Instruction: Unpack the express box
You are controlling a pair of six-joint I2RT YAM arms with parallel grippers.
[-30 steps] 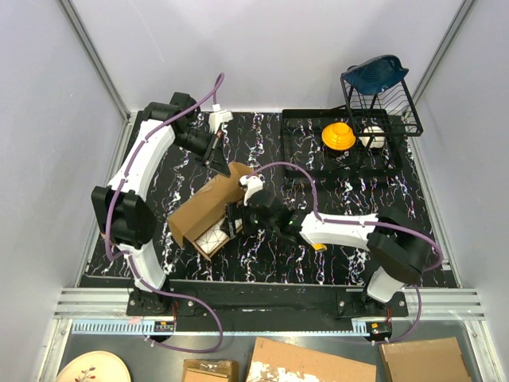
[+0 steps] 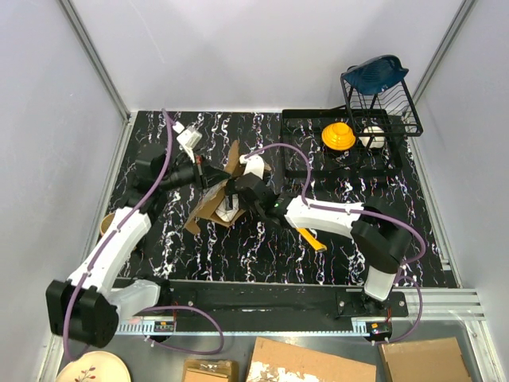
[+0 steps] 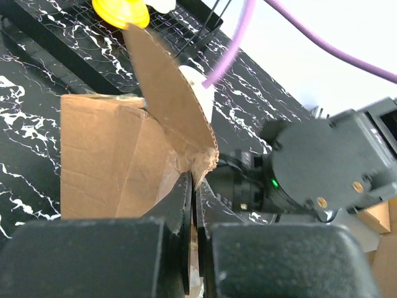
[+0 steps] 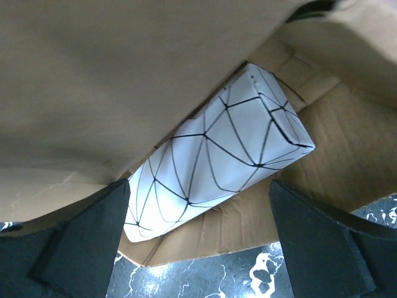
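An opened cardboard box stands mid-left on the marble counter. My left gripper is shut at a raised flap; whether cardboard is between its fingers is unclear. My right gripper is open at the box's opening, over a white package with black geometric lines lying inside on the cardboard. In the top view the package is partly hidden by my right arm.
A black rack with a yellow bowl stands back right. A yellow strip lies right of the box. Clear counter surrounds the box's front.
The left arm has swung down and toward the front-left, its gripper staying at the upper flap. The box flaps stand more upright, and the right arm has shifted slightly.
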